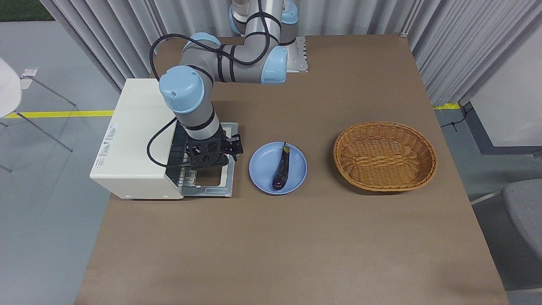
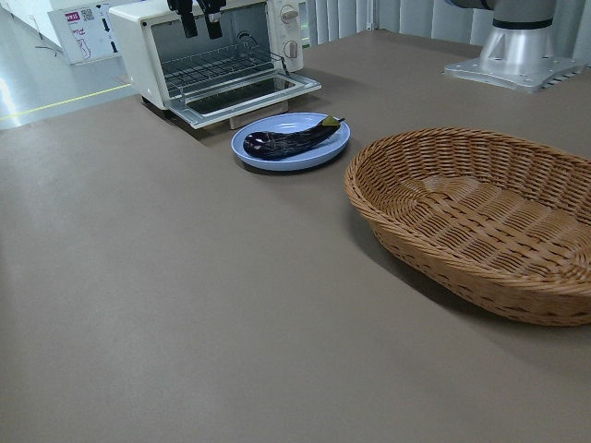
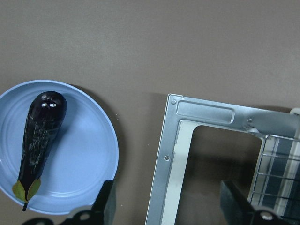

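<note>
The white toaster oven (image 1: 129, 142) has its door (image 3: 166, 159) lowered flat, the wire rack (image 2: 217, 68) showing inside. My gripper is over the door, its two fingers spread wide with nothing seen between them; in the left view it hangs at the oven's upper front. A blue plate (image 1: 261, 167) beside the door holds a dark eggplant (image 1: 281, 170) with a green stem cap.
A brown wicker basket (image 1: 384, 155) stands right of the plate in the front view. The table (image 1: 284, 239) is clear across its near part and behind the plate and basket.
</note>
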